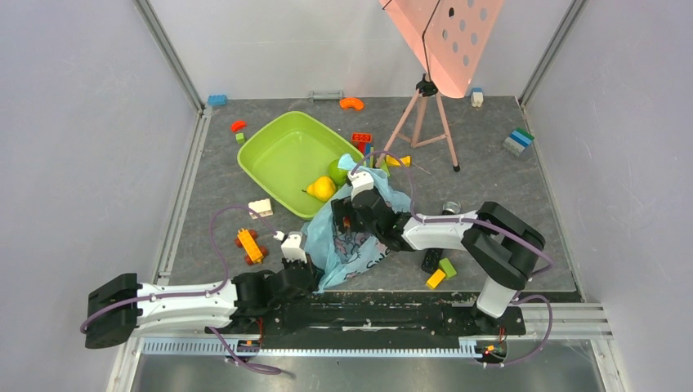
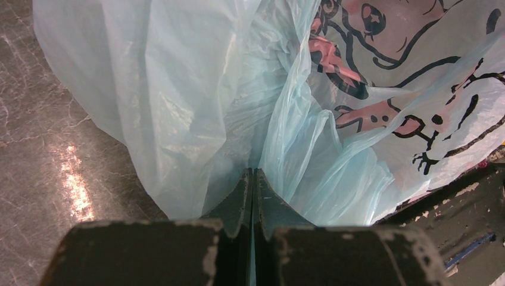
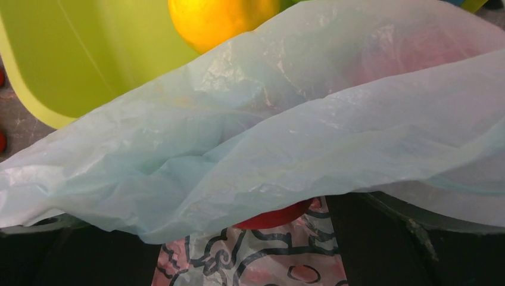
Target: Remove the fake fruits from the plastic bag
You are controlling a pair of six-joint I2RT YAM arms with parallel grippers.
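Observation:
The pale blue plastic bag (image 1: 351, 261) with a printed animal pattern lies crumpled right of the green tray, its film filling most of both wrist views. My left gripper is shut at the bag's near end, against folds of film; whether film is pinched cannot be told. My right gripper (image 1: 350, 211) is inside or over the bag's mouth, fingers apart, with film draped across them. A red rounded thing (image 3: 274, 217) shows under the film between those fingers. A yellow pear (image 1: 320, 189) and a green apple (image 1: 337, 170) lie in the tray.
The green tray (image 1: 266, 135) stands at the back middle. Loose bricks and a toy car (image 1: 249, 245) lie around it. A pink panel on a tripod (image 1: 421, 122) stands back right. The right part of the floor has some free room.

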